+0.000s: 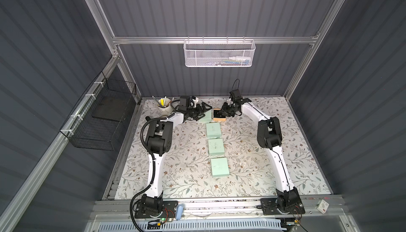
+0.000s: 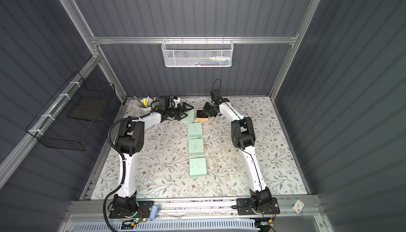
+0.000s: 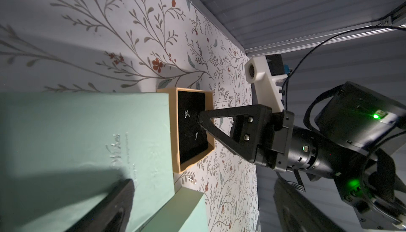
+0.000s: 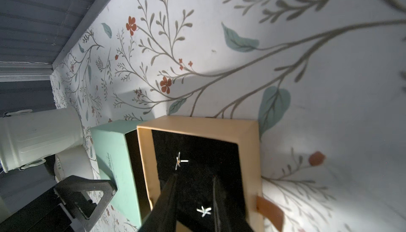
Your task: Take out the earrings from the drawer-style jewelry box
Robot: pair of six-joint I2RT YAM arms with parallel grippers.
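The peach drawer [image 4: 250,168] stands drawn out beside its mint-green sleeve [image 4: 114,155], its four walls and black lining exposed. One silvery star-shaped earring [image 4: 179,161] sits toward the far side of the lining. A second earring [image 4: 204,211] lies nearer the front. Above the drawer, my right gripper has its fingers a small gap apart; no earring is visibly held. My left gripper is wide open over the sleeve's lid [image 3: 105,143], one fingertip close to that lid. The right fingers [image 3: 228,113] also show in the left wrist view, reaching over the drawer.
Several more mint-green boxes [image 1: 216,146] stand in a column toward the front. A white bucket [image 4: 38,139] is beyond the sleeve. A small pale thing [image 3: 191,180] shows beside the drawer; I cannot tell what it is. Right of the drawer the table is clear.
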